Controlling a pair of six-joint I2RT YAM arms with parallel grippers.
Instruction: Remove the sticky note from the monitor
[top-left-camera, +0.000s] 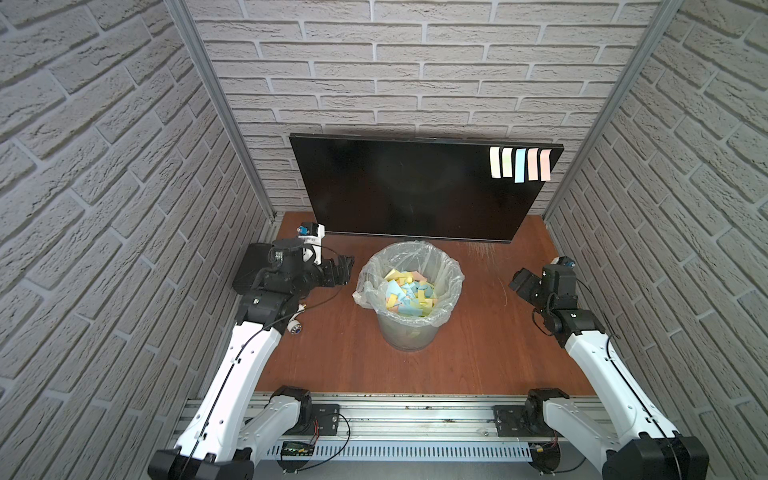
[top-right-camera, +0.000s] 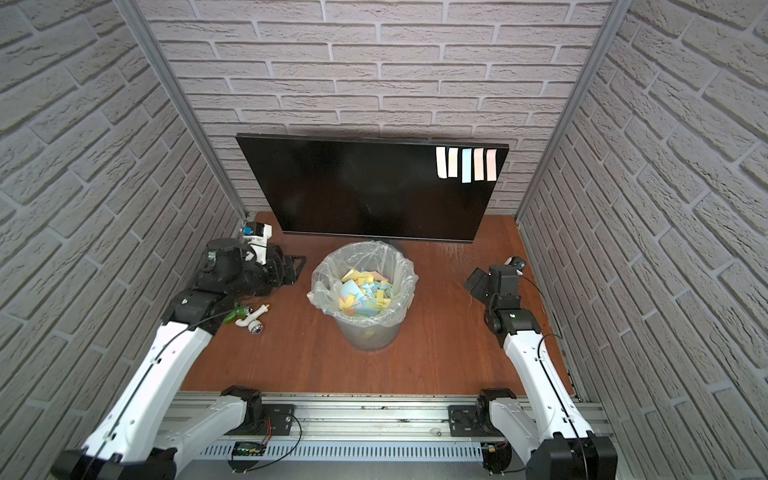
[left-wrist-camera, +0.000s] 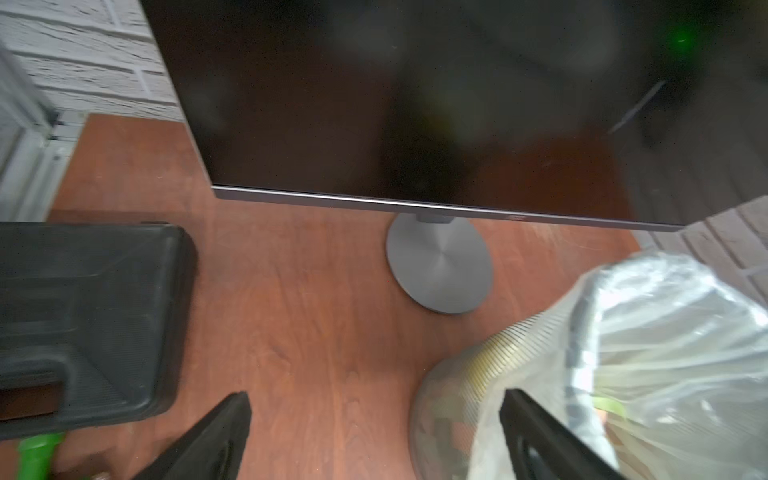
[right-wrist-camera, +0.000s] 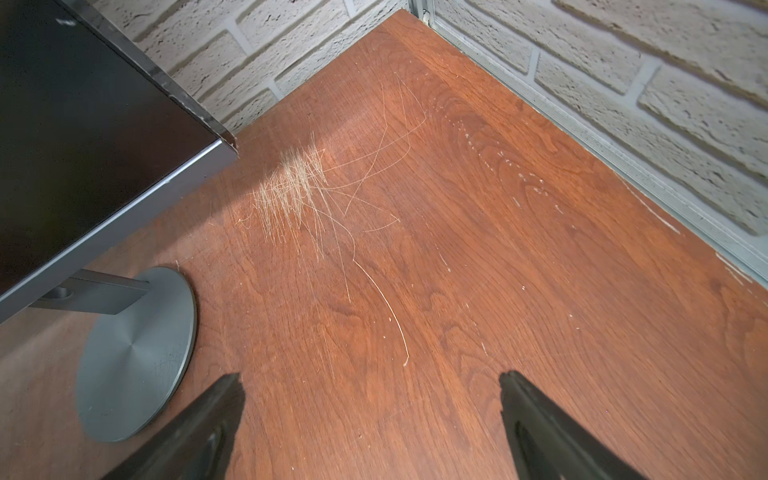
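The black monitor (top-left-camera: 392, 188) stands at the back, with several narrow sticky notes (top-left-camera: 520, 164) in white, blue and pink along its upper right corner. A bin (top-left-camera: 406, 336) lined with a clear bag and holding loose paper notes stands in front. My left gripper (top-left-camera: 340, 270) hangs open just left of the bin, low before the monitor's left part; its wrist view shows nothing between the fingers. My right gripper (top-left-camera: 524, 281) is open and empty right of the bin, facing bare table below the monitor's right end.
A black case (left-wrist-camera: 80, 320) and small green and white objects (top-right-camera: 252, 316) lie at the left, partly behind the left arm. The table (right-wrist-camera: 520, 280) is bare around the right gripper. Brick walls enclose both sides and the back.
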